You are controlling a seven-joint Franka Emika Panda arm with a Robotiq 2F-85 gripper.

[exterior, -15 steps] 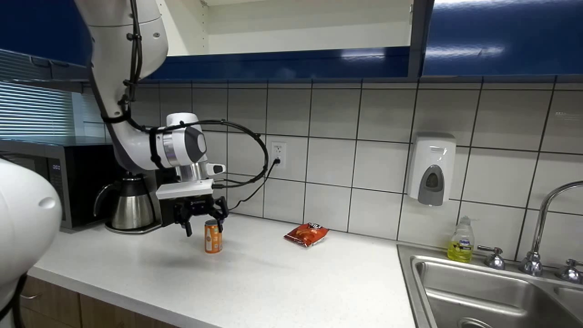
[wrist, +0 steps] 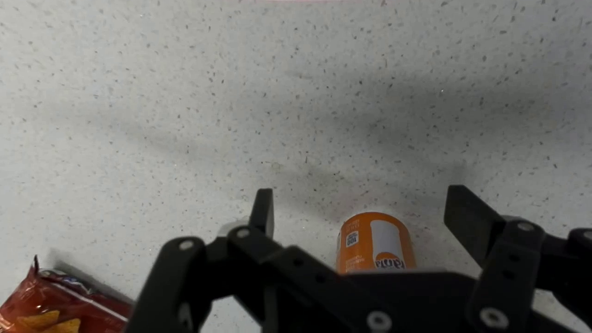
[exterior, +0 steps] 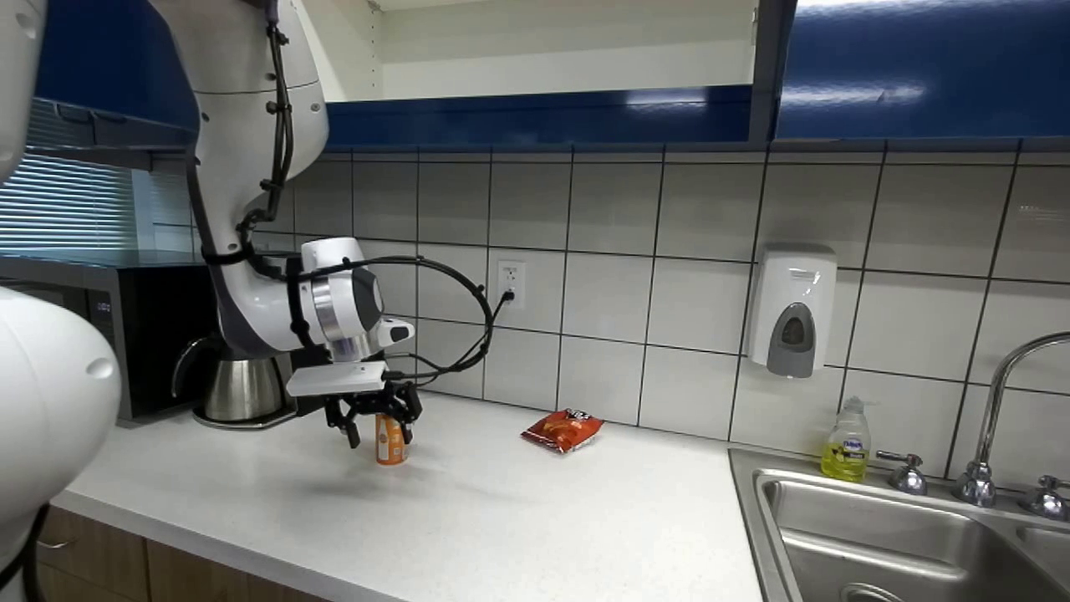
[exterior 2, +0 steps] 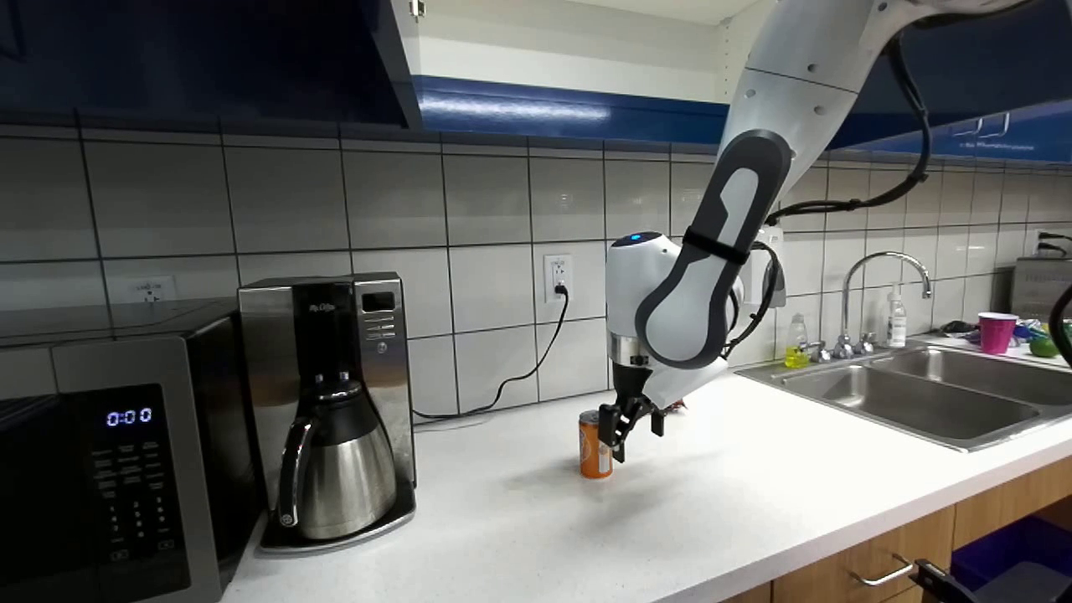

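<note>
An orange Fanta can (exterior: 391, 441) stands upright on the white counter (exterior: 562, 512); its top is partly covered by the gripper in exterior view 1. My gripper (exterior: 379, 431) is open, fingers pointing down, at about the height of the can's upper part. In exterior view 2 the can (exterior 2: 593, 449) shows just left of the gripper (exterior 2: 638, 445). From the wrist, the can (wrist: 376, 242) appears between the spread fingers of the gripper, its near part hidden behind the black gripper body. Whether a finger touches it I cannot tell.
A red chip bag (exterior: 563, 430) lies by the back wall, right of the can. A coffee maker (exterior 2: 327, 402) and microwave (exterior 2: 110, 452) stand on the left. The sink (exterior: 903, 532) is at the right. The counter's front middle is clear.
My gripper has come down toward the can and now covers its upper part in exterior view 1. The can and chip bag have not moved.
</note>
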